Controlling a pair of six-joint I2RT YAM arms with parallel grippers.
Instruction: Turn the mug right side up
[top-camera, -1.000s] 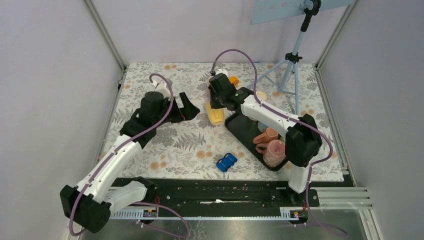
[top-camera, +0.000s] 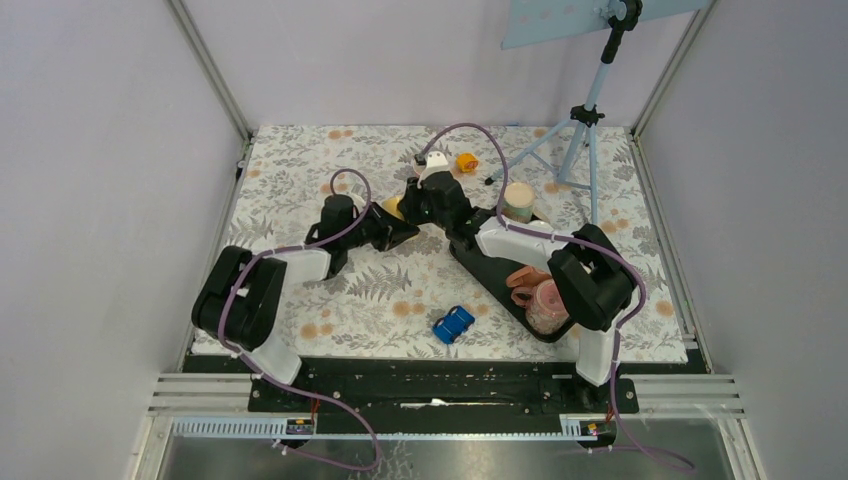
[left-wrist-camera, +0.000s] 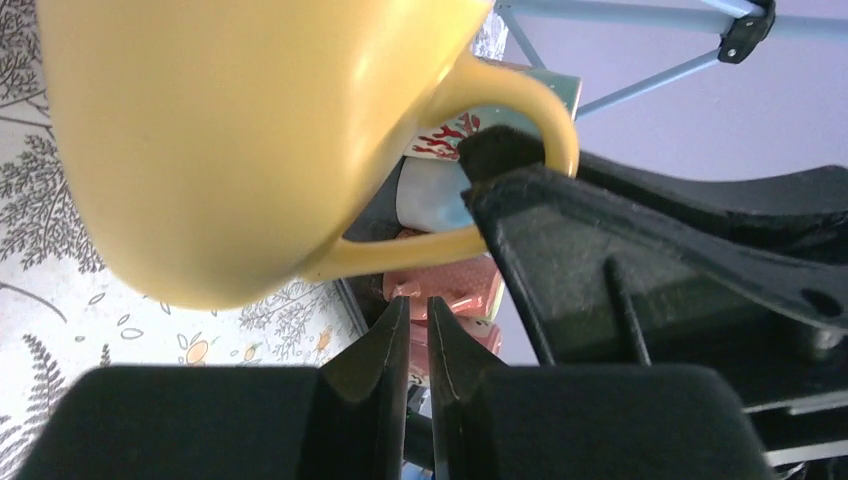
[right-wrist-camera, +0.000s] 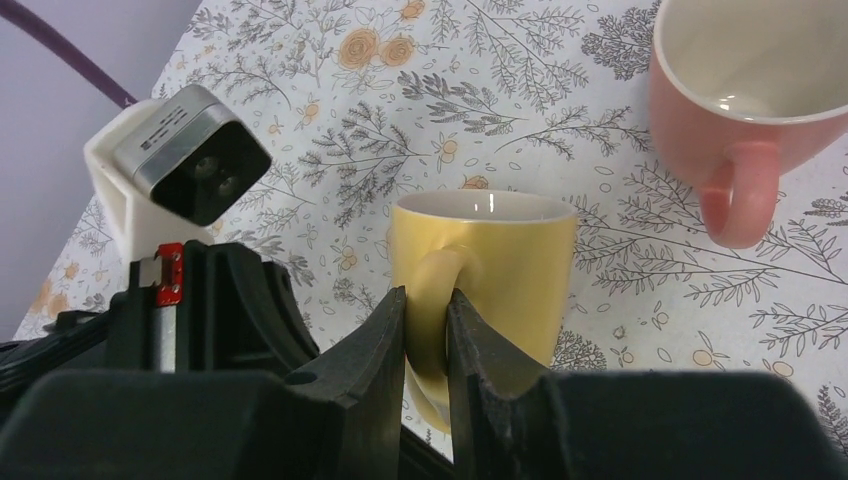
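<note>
The yellow mug (top-camera: 395, 205) is between both grippers at the middle of the table. My right gripper is shut on its handle; in the right wrist view the mug's white rim is uppermost. In the left wrist view, the mug (left-wrist-camera: 240, 150) fills the upper left, and my right gripper's dark fingers (left-wrist-camera: 620, 260) grip its handle. My left gripper (top-camera: 395, 228) is beside the mug; its fingertips show close together below it in the left wrist view, with no mug between them.
A pink mug (right-wrist-camera: 750, 130) stands nearby. A black tray (top-camera: 485, 270) at right holds several cups. A blue object (top-camera: 453, 324) lies in front, an orange one (top-camera: 466, 162) behind. A tripod (top-camera: 585, 115) stands back right.
My left gripper has moved right to the yellow mug. My right gripper has moved slightly left, carrying the mug with it.
</note>
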